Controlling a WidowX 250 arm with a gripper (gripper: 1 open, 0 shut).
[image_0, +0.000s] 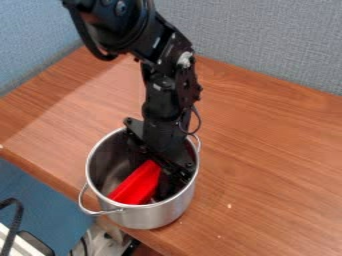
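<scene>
A steel pot (142, 214) with two wire handles stands at the near left edge of the wooden table. A red object (136, 183) lies inside it, slanting from lower left toward upper right. The black arm reaches down from the upper left, and its gripper (166, 168) is low inside the pot at the red object's upper right end. The fingertips are largely hidden by dark parts and the pot, and the gripper appears shut on the red object.
The wooden table (271, 170) is clear to the right and at the back left. Blue-grey walls stand behind it. Beyond the left edge, at the lower left, are a blue surface and some cables.
</scene>
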